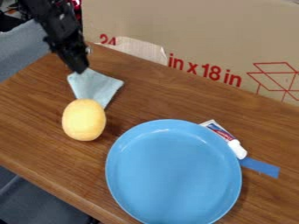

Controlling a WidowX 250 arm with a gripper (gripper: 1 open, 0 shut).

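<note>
My gripper [73, 54] hangs at the top left, blurred, just above a pale blue-grey cloth [96, 87] on the wooden table [163, 101]; whether its fingers touch the cloth, and how far they stand open, I cannot tell. Below the cloth lies a yellow, potato-like object [83, 120]. A large blue plate [174, 171] fills the lower right of the view.
Right of the plate lie a white tube [223, 136] and a blue strip [260, 167]. A cardboard box [198, 35] stands along the back. The table's middle and upper right are clear.
</note>
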